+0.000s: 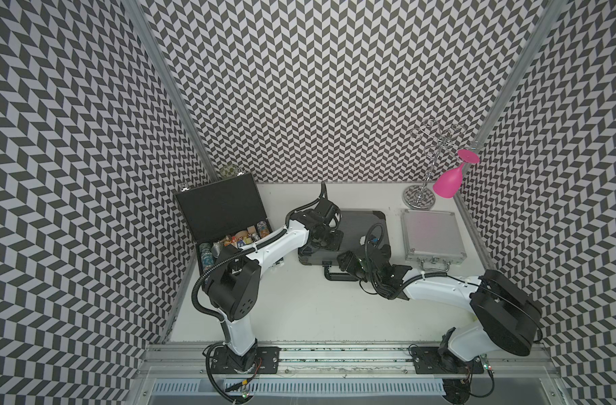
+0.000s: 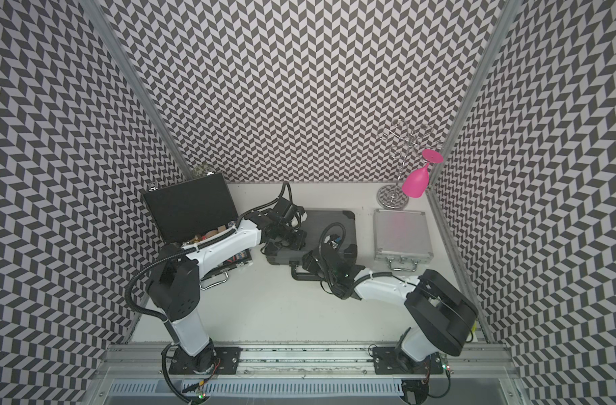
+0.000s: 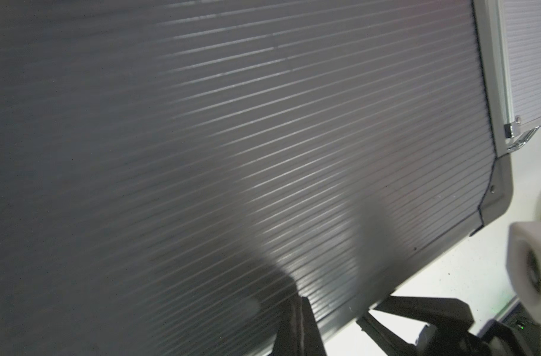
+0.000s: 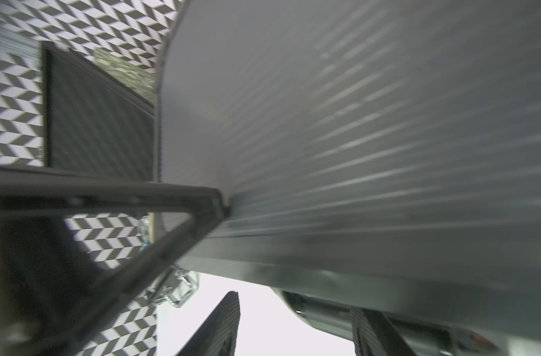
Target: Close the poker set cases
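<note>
In the top left view the dark grey case (image 1: 358,226) lies with its lid down mid-table, its black handle (image 1: 341,276) toward the front. My left gripper is shut over that lid, with nothing showing between its fingers. At the case's front edge is my right gripper, fingers apart, its fingers near the case's front. To the left, the black case (image 1: 220,206) stands with its lid raised and chips inside. The silver case (image 1: 433,233) at the right has its lid down. Both arms hide parts of the middle case's front and left.
A chrome stand (image 1: 419,195) with a pink glass (image 1: 449,182) rises behind the silver case. The open case's handle (image 2: 214,280) juts toward the front. Bare white table (image 1: 308,310) stretches along the front.
</note>
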